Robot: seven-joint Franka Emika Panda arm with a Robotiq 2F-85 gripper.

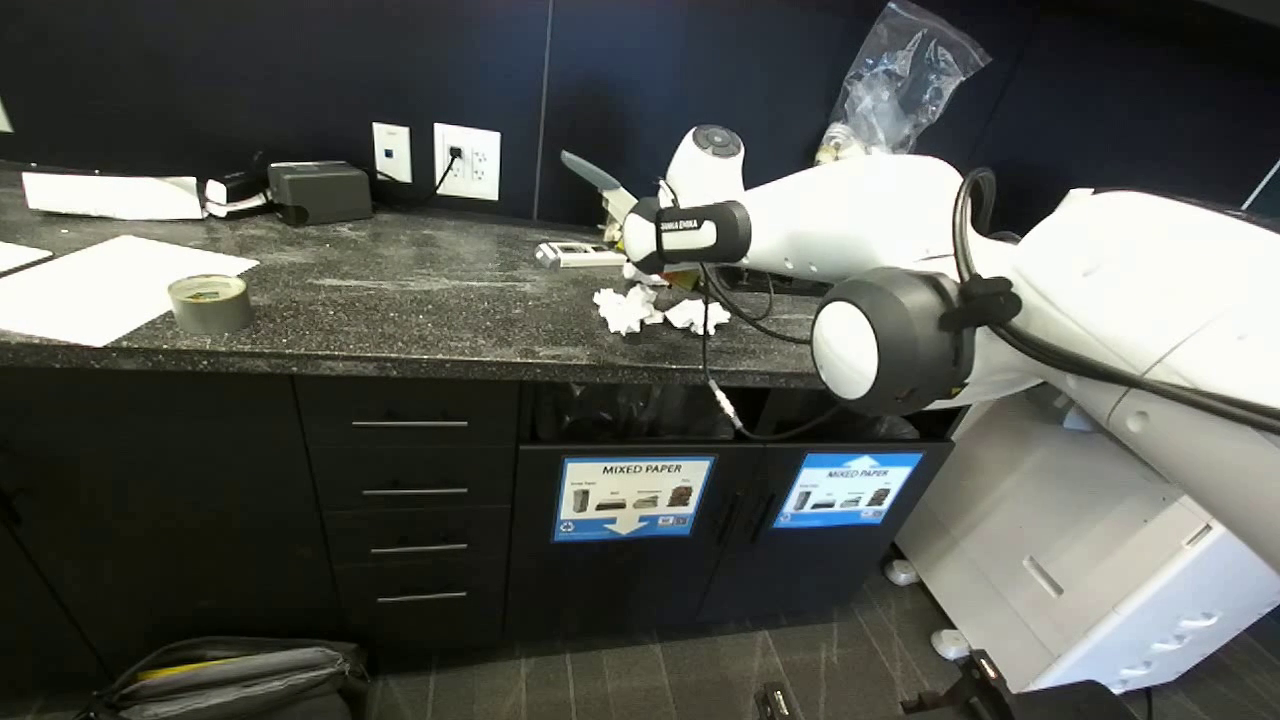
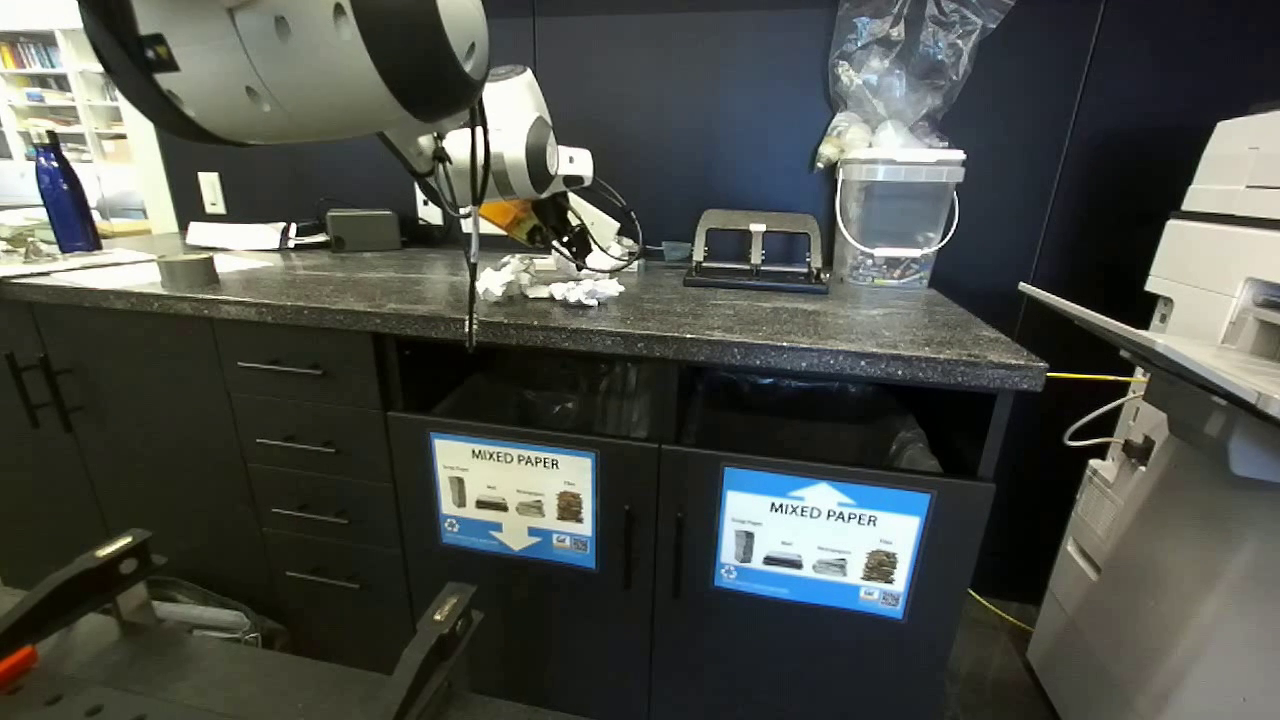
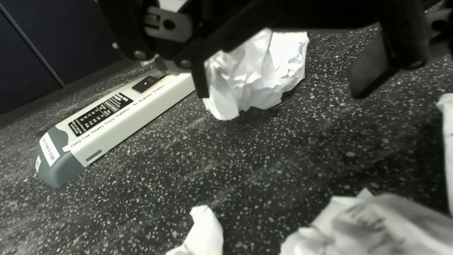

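Observation:
Several crumpled white paper balls lie on the dark speckled counter. In the wrist view one ball (image 3: 259,72) sits between and beyond the two spread fingers of my gripper, which is open and holds nothing. Whether the left finger (image 3: 199,76) touches that ball cannot be told. Another crumpled paper (image 3: 373,225) lies nearer the camera at the lower right, and a small white piece (image 3: 204,233) is at the bottom. From exterior view 1, two paper balls (image 1: 627,311) show in front of the arm; the wrist hides most of the one behind.
A long stapler (image 3: 127,108) lies left of the paper. A hole punch (image 2: 756,252) and a clear bucket (image 2: 897,222) stand to the right at the back. Left on the counter are a tape roll (image 1: 210,304) and white sheets (image 1: 120,288). Open bins (image 2: 792,426) sit below.

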